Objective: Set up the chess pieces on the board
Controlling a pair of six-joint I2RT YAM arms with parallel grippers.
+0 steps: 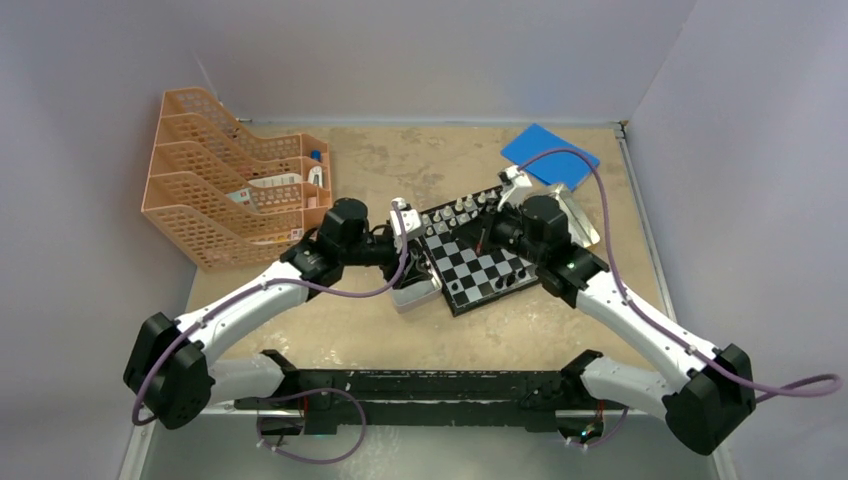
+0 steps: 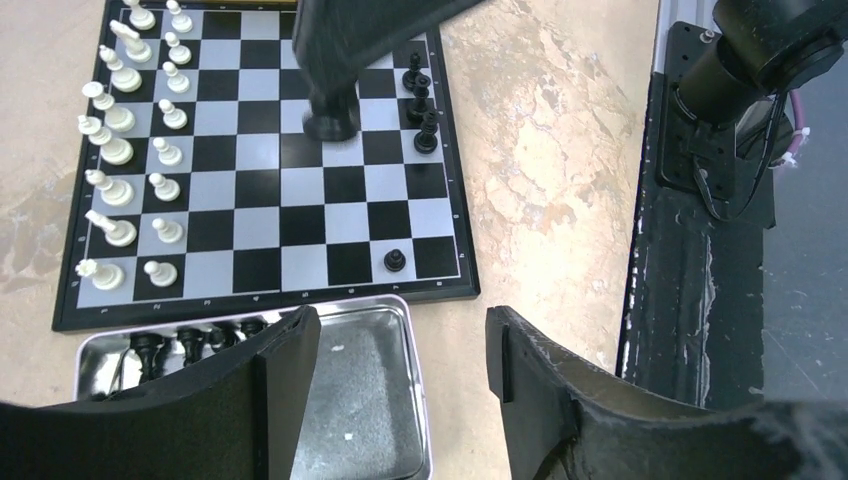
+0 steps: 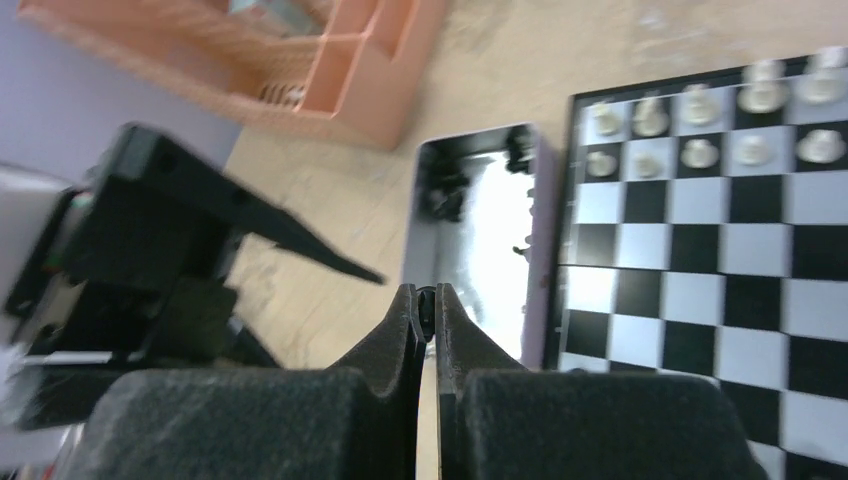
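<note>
Black and white squares make up the chessboard [image 2: 258, 228]. Two rows of white pieces stand along one side; opposite are three black pieces near a far corner and one black pawn [image 2: 395, 261] near the tray-side corner. In the right wrist view my right gripper is shut on a small black piece [image 3: 427, 318], whose round base shows over the board in the left wrist view. My left gripper is open, nothing between its fingers. Several black pieces lie in the grey tray [image 2: 408, 345] beside the board.
An orange organizer [image 1: 190, 221] stands at the left of the table. A blue sheet [image 1: 560, 146] lies at the back right, near a second tray [image 1: 585, 228] behind the right arm. The table front is clear.
</note>
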